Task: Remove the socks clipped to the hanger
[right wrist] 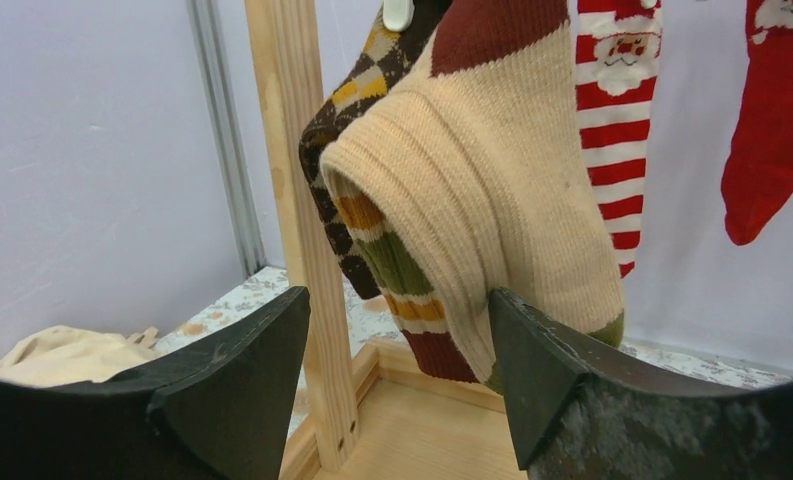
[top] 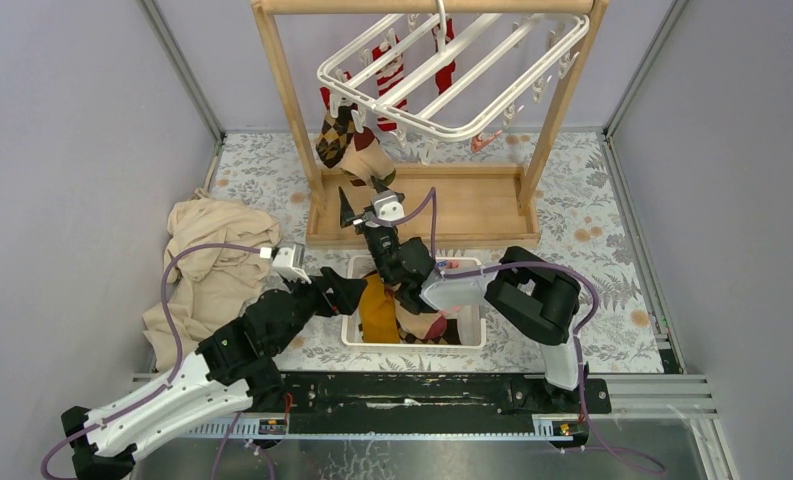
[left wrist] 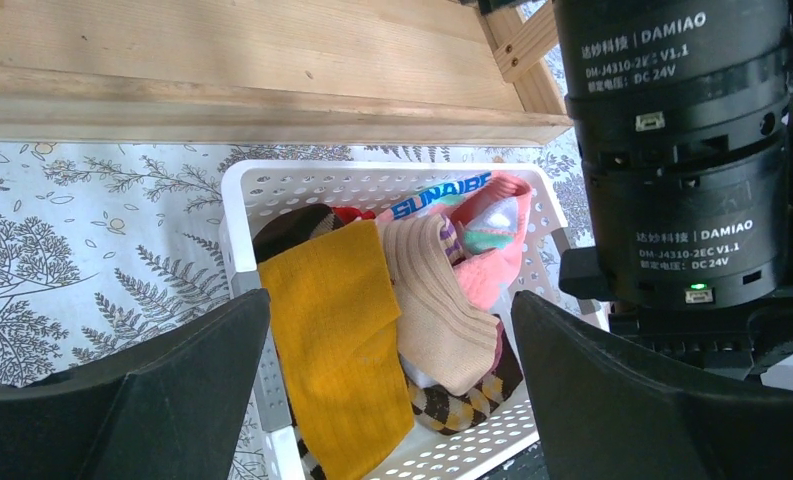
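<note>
Socks hang from the white clip hanger (top: 452, 60): a cream sock with maroon (right wrist: 522, 140), a brown checked sock (right wrist: 342, 130), a striped Santa sock (right wrist: 614, 140) and a red sock (right wrist: 767, 130). My right gripper (top: 357, 195) is open just in front of the cream sock, one fingertip close to its cuff in the right wrist view. My left gripper is open low over the front white basket (left wrist: 234, 210), which holds a mustard sock (left wrist: 332, 330) and other socks.
The wooden stand's base (top: 432, 200) sits under the hanging socks. Beige cloth (top: 207, 285) lies at the left. The right arm's wrist hangs over the basket.
</note>
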